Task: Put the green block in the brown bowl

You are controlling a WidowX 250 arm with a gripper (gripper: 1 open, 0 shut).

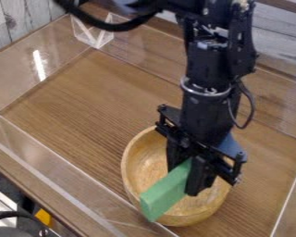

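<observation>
The green block (166, 192) hangs tilted below my gripper (189, 167), which is shut on its upper end. Beneath them lies the brown bowl (134, 157), a round tan bowl at the lower middle of the view. In the picture the block falls over the bowl's front left part, its lower end near the rim. Whether the block touches the bowl, I cannot tell. My black arm hides the bowl's far right side.
Bare wooden table (82, 106) spreads to the left of the bowl. A clear wire-like corner piece (93, 35) stands at the far left. Low transparent walls edge the table. Dark cables (12, 222) lie outside, at lower left.
</observation>
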